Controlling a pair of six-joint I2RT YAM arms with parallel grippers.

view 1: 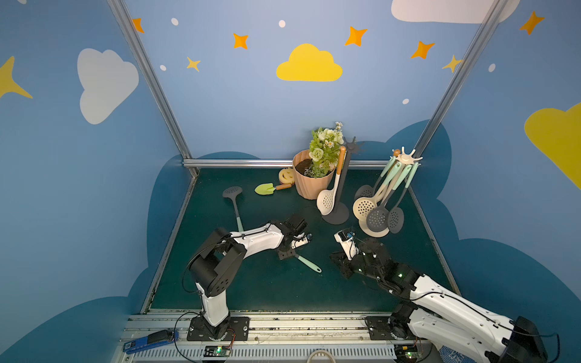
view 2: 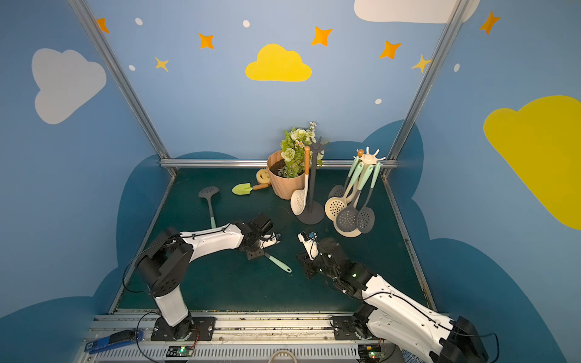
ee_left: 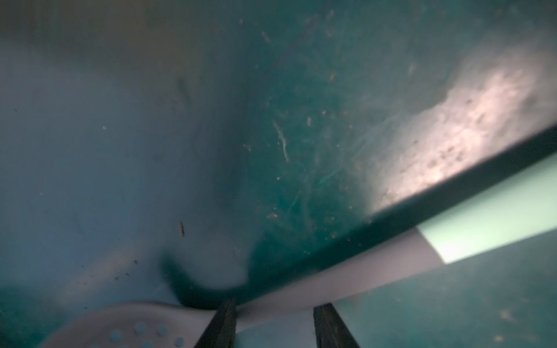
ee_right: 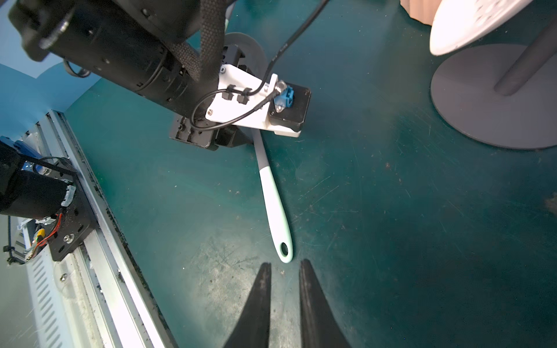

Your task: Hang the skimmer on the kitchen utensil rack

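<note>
The skimmer with a grey perforated head and pale green handle lies flat on the table, its head mostly hidden under my left arm in the top views. Low over its grey neck, my left gripper is open, fingers apart, with the neck crossing diagonally at their tips. Just off the handle's holed end, the right gripper is partly open and empty. A dark utensil rack carries a white skimmer with a wooden handle; a cream rack is hung with several utensils.
Another grey utensil lies at the left. A flowerpot, a green trowel and a yellow round item stand or lie along the back. The front of the table is bare.
</note>
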